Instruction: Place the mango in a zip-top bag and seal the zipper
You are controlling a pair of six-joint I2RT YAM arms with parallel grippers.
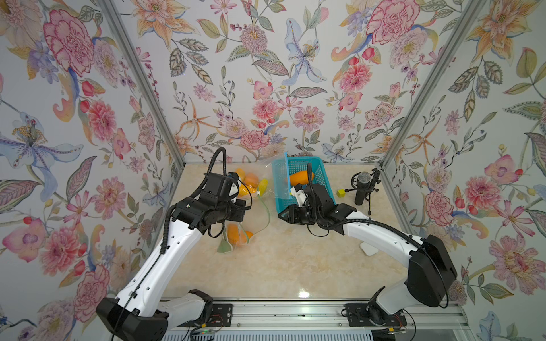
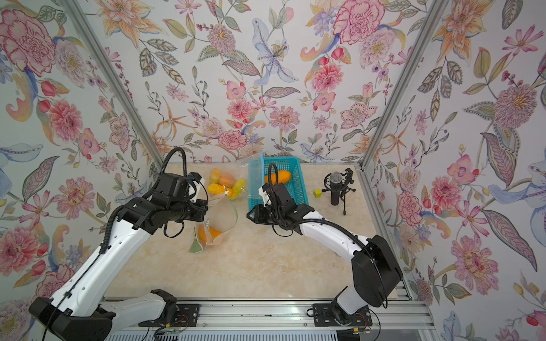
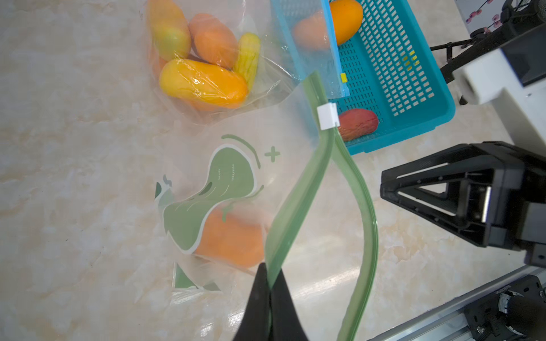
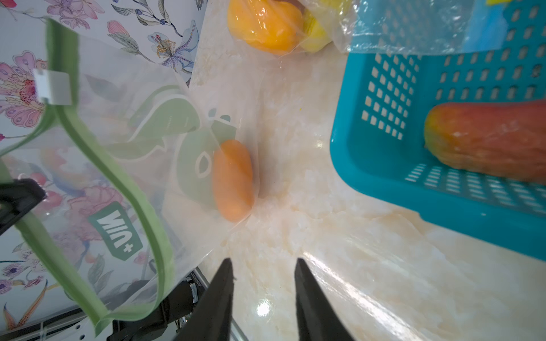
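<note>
A clear zip top bag [image 3: 267, 136] with green trim hangs, tilted, from my left gripper, which is shut on its green edge. The mouth gapes wide, and the white slider [image 3: 328, 116] sits at one end of the zipper. Low inside the bag lies the orange mango [image 4: 233, 182], seen through the film. My right gripper is part open in front of the basket, its fingers [image 4: 219, 295] apart with nothing between them. It stands to the right of the bag and clear of it.
Behind the bag is another clear bag [image 3: 204, 82] filled with several fruits. A teal basket [image 4: 378, 193] holds a reddish fruit [image 4: 489, 139] and an orange one [image 3: 347, 20]. A small tripod [image 1: 361, 193] stands at the back right. The front tabletop is bare.
</note>
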